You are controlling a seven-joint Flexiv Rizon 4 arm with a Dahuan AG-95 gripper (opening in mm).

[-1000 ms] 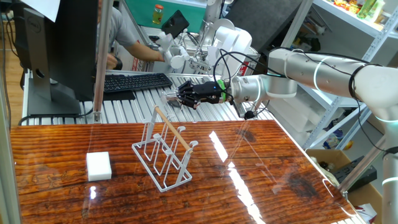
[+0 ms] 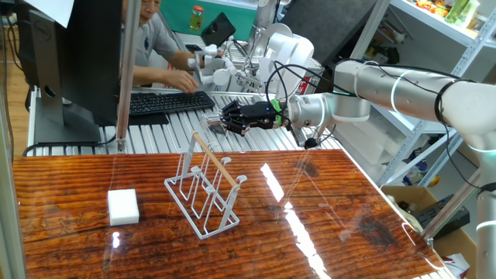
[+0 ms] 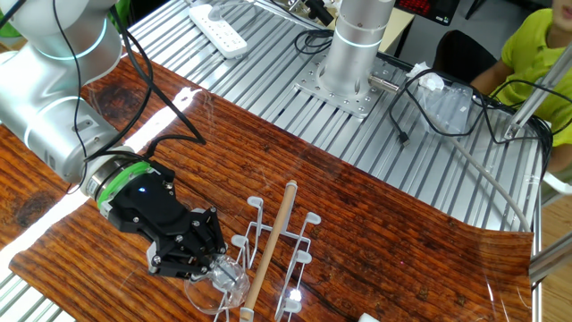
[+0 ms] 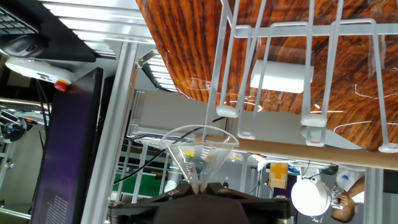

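Note:
A clear, cone-shaped glass (image 4: 200, 155) rises from between the fingers of my gripper in the wrist view, its wide rim facing away from the hand. The black gripper (image 3: 213, 261) is shut on its narrow end. In exterior view 2 the glass (image 3: 230, 279) overlaps the near side of the white wire rack (image 3: 304, 257); exterior view 1 shows the gripper (image 2: 222, 122) held in the air behind the rack (image 2: 203, 230). A wooden bar (image 2: 218, 162) runs along the rack's top, with capped prongs below it.
On the glossy wooden table (image 2: 62, 248) a white block (image 2: 122, 207) lies left of the rack. To the rack's right the tabletop is bare. A monitor (image 2: 74, 70) and keyboard (image 2: 170, 102) stand beyond the far edge, where a person sits.
The arm, rack and white block have stayed still. Only the person behind the table has moved, leaning in and bringing a hand over the keyboard.

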